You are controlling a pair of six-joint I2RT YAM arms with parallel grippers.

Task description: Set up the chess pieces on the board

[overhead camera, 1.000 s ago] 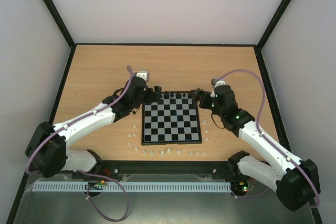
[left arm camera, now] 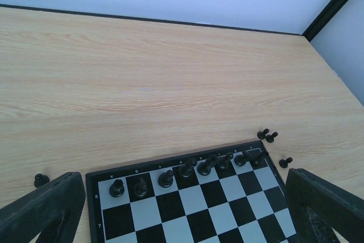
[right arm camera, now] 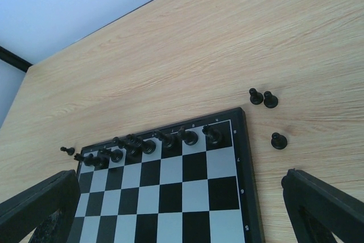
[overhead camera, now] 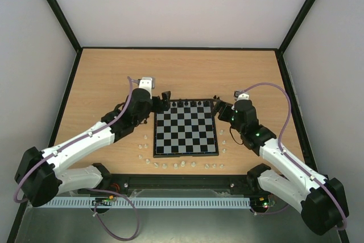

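The chessboard (overhead camera: 185, 132) lies mid-table, with a row of black pieces (left arm camera: 166, 178) standing along its far edge. My left gripper (overhead camera: 162, 102) is open above the board's far left corner; in the left wrist view nothing sits between its fingers. My right gripper (overhead camera: 219, 108) is open over the board's right edge, also empty. Loose black pieces (right arm camera: 278, 141) stand right of the far right corner, and another (left arm camera: 41, 180) is beside the far left corner. Several white pieces (overhead camera: 193, 164) are scattered on the table along the board's near edge and sides.
The wooden table (overhead camera: 176, 69) is clear behind the board, up to the back wall. Dark frame posts and side walls bound the table on both sides. Both arms reach in from the front corners.
My left arm has shifted slightly left and back from over the board's corner. The right gripper is a little further rightward and toward the near side than about a second ago.
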